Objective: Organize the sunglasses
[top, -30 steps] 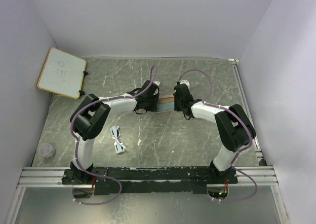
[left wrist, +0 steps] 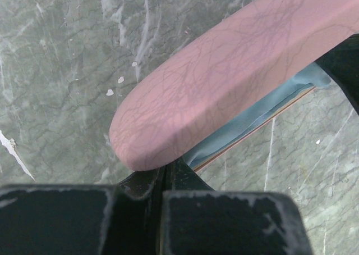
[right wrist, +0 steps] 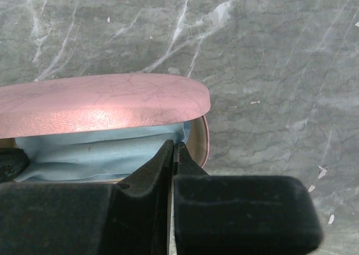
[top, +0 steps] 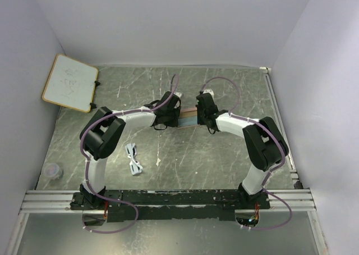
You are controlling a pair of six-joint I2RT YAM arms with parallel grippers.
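Note:
The pink sunglasses case [left wrist: 219, 75] lies open in the middle of the table, with a pale blue cloth [right wrist: 101, 154] inside. At the case's left end, my left gripper is shut on what looks like its rim; the exact hold is hidden between the fingers. My right gripper is shut at the right end, its tips against the blue cloth inside the rim [right wrist: 201, 140]. Nothing clearly shows between them. Whether sunglasses lie under the cloth, I cannot tell.
A white, narrow-waisted object [top: 133, 158] lies on the table at front left. A clear round container [top: 53, 171] sits at the far left edge, and a whiteboard [top: 70, 82] stands at back left. Table space in front and to the right is clear.
My right gripper has shifted slightly left, closer in over the case's right end. The left arm and the case look unmoved.

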